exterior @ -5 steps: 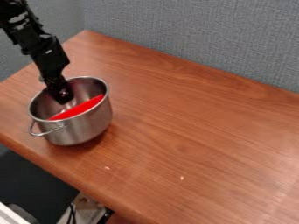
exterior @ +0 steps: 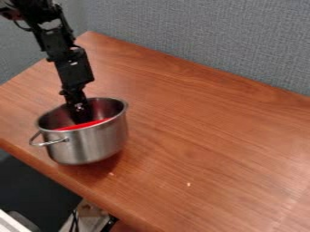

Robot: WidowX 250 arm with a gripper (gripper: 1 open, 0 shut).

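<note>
A steel pot point(exterior: 90, 141) with side handles stands near the left front edge of the wooden table. A red object point(exterior: 80, 126) lies inside it, mostly hidden by the rim and my arm. My black gripper point(exterior: 80, 112) reaches down into the pot from above. Its fingertips are down among the pot's contents, so I cannot see whether anything is between them.
The table is bare to the right and behind the pot. A grey wall runs along the back. Past the front left edge are a dark area and some white and metal items below.
The pot has shifted slightly right and toward the front since a second ago. My gripper has moved right and lower with it, and less of the red object shows.
</note>
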